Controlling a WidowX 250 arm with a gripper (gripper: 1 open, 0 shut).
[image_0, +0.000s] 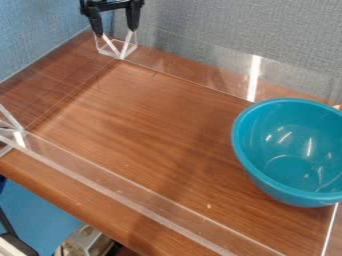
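My black gripper hangs at the top left, above the far left corner of the wooden tray, with its two fingers apart and nothing visible between them. A teal bowl sits upright at the right side of the wooden surface; it looks empty.
Clear plastic walls with corner brackets edge the surface. Grey padded walls stand behind and blue ones at the left. The middle of the surface is clear. Some metal hardware shows below the front left edge.
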